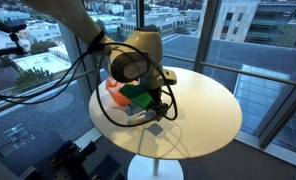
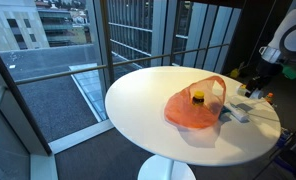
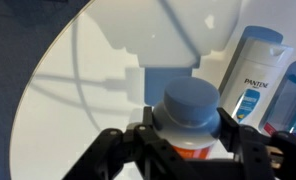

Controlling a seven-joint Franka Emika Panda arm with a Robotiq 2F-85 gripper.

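Note:
In the wrist view a bottle with a rounded blue-grey cap point(image 3: 189, 98) sits between the fingers, and my gripper is shut on it. Some orange and white shows below the cap; the rest of the bottle is hidden. A white Pantene bottle point(image 3: 254, 72) with a white cap lies on the table just right of the held one. Seen from exterior view 1, my gripper point(image 1: 160, 110) is over the near-left part of the round table. In exterior view 2 the gripper point(image 2: 251, 90) is at the right side of the table.
An orange mesh bag point(image 2: 178, 106) with a black-and-yellow-capped bottle point(image 2: 198, 97) stands on the table. Beyond the Pantene bottle is another, clear-and-blue container point(image 3: 288, 98). Much of the white tabletop point(image 2: 138, 100) is bare. Windows surround the table.

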